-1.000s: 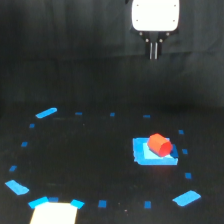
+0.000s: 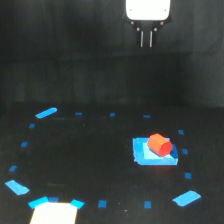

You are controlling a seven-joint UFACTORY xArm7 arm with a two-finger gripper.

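Observation:
High in the camera view, my gripper hangs below its white hand, with two thin fingers pointing down. A small gap shows between them, and nothing is held there. Well below and slightly to the right, a red-orange block rests on a light blue square on the dark table. Something white shows under or beside the block. A dark blue patch lies at its right side. The view is too coarse to tell whether the square is a flat mat or a shallow tray.
Several small blue marks dot the black table. Longer light blue tape strips lie towards its left and right, such as the back-left strip. A pale cream object stands at the bottom left edge. The table's middle is clear.
My gripper has moved a little up and left, and its fingers have spread from close together to apart. The red block and blue square have not moved.

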